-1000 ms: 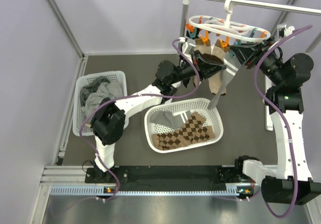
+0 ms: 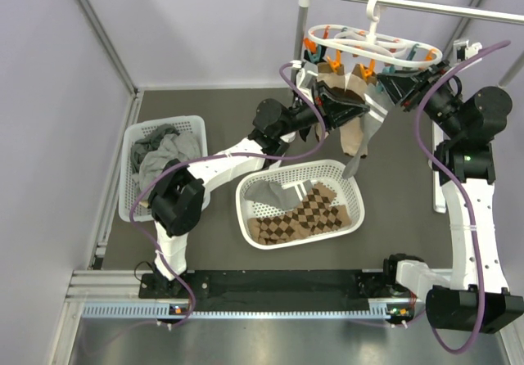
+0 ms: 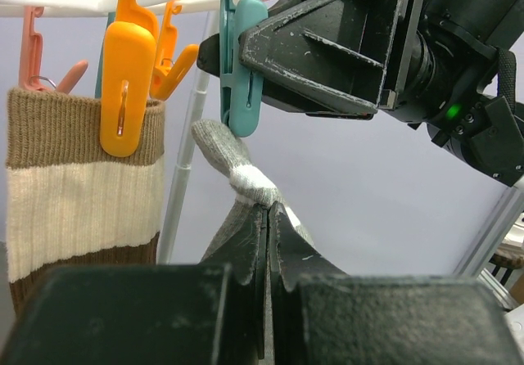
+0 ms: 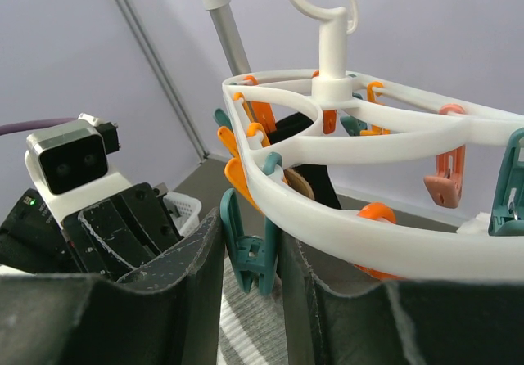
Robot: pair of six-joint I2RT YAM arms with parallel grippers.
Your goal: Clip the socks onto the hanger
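The round white hanger hangs from a rail, its clips holding brown and cream socks. A grey sock with white stripes dangles from my left gripper, which is shut on it below its top edge. That top edge rises to the lower end of a teal clip; whether the clip's jaws grip it cannot be told. My right gripper is shut on the same teal clip, squeezing it from both sides under the hanger's rim.
Below stands a white basket with a grey sock and a checkered brown pair. Another basket at the left holds grey cloth. Orange clips and hung socks crowd the space beside the left gripper.
Both arms look still. The grey sock's hanging end has swayed very slightly to the right.
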